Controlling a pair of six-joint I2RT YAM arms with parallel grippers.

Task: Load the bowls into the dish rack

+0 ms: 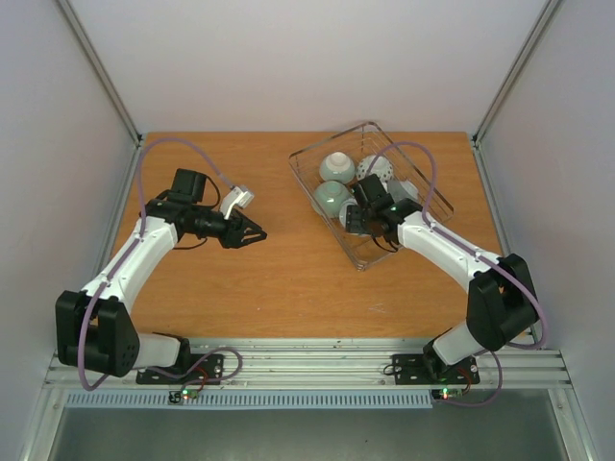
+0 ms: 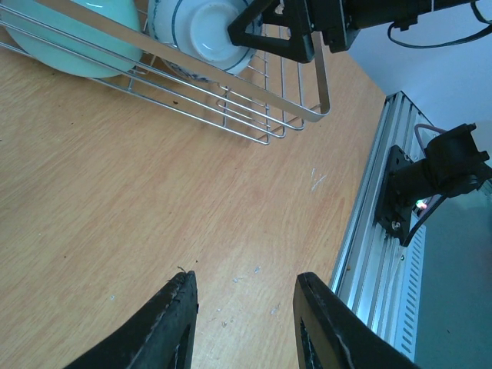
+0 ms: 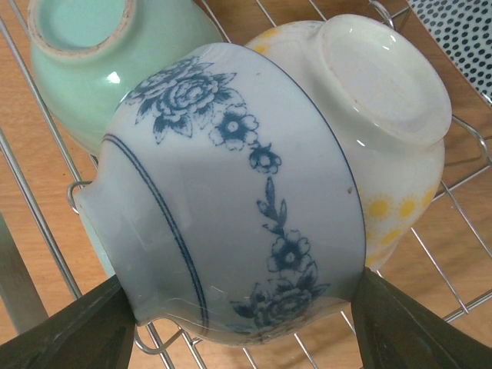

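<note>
The wire dish rack [image 1: 332, 142] stands right of centre at an angle, holding several tilted bowls. In its near part is the white bowl with blue flowers [image 3: 254, 184], which lies between the fingers of my right gripper. Both fingers [image 3: 392, 327] appear close against its sides; whether they press on it cannot be told. Beside it are a green bowl [image 3: 81, 31] and a white bowl with yellow dots [image 3: 380, 84]. Over bare table left of the rack, my left gripper [image 1: 258, 233] is open and empty.
Farther back in the rack sit another green bowl [image 1: 336, 167] and a dark-spotted white bowl [image 1: 376, 169]. The wooden table [image 1: 279, 298] is clear in front and to the left. A metal rail [image 1: 307, 351] runs along the near edge.
</note>
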